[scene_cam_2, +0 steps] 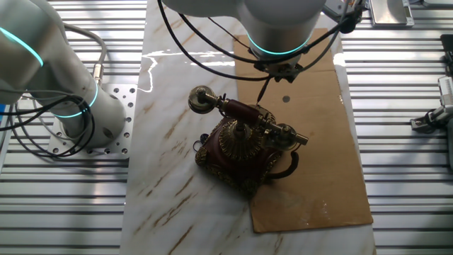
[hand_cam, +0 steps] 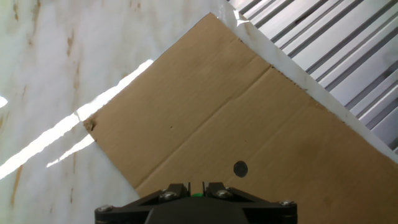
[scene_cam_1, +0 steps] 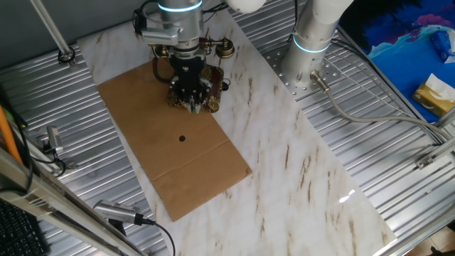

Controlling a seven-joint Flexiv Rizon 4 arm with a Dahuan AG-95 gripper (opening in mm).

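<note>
In exterior view 1, my gripper (scene_cam_1: pixel 194 109) hangs in front of an ornate dark red and gold telephone (scene_cam_1: pixel 214 74), hiding part of it. Its fingers look drawn together, and nothing shows held between them; a bit of green shows at the tips. From the wrist view, the gripper points over the brown cardboard (hand_cam: pixel 186 112), with a small dark round disc or spot (hand_cam: pixel 240 168) just beyond the fingertips. Exterior view 2 shows the telephone (scene_cam_2: pixel 244 145) whole, its handset on the cradle, standing partly on the cardboard (scene_cam_2: pixel 318 177).
A marble-patterned board (scene_cam_1: pixel 284 185) lies under the cardboard, largely bare toward the front. The arm's base (scene_cam_1: pixel 309 60) stands beside it at right. A camera on a mount (scene_cam_1: pixel 117 212) sits by the left edge. A tissue box (scene_cam_1: pixel 435 94) is far right.
</note>
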